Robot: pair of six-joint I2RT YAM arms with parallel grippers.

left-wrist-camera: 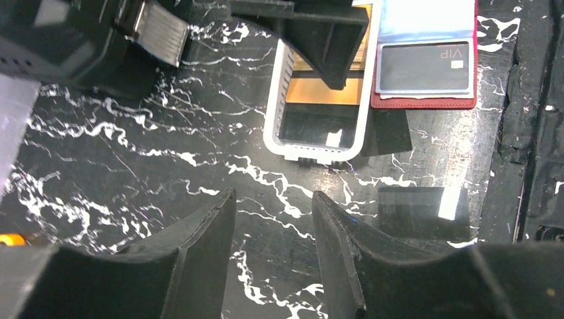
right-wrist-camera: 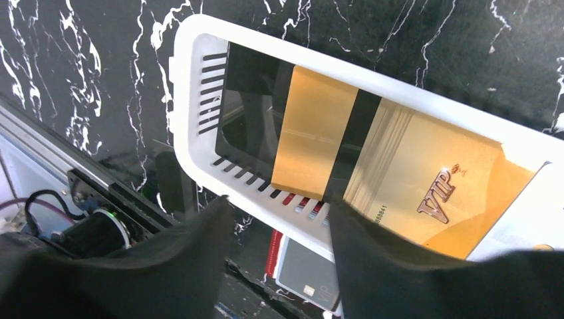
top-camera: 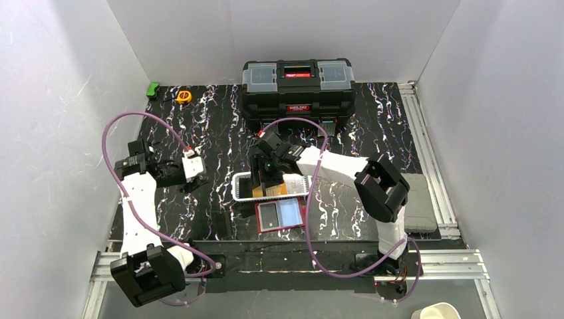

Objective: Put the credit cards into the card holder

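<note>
In the right wrist view, a white basket holds dark cards, a gold card, a stack of gold VIP cards and a white card at the right. Above the basket is my right gripper, its blurred fingers apart and no card visible between them. The red card holder lies flat in front of the basket. A dark VIP card shows in one side of it, a pale blue sleeve in the other. Off to the left, my left gripper stands open over bare table.
A black toolbox stands behind the basket. The grey case is at the right, an orange tape measure at the back left. Bare tabletop lies between the left gripper and the basket.
</note>
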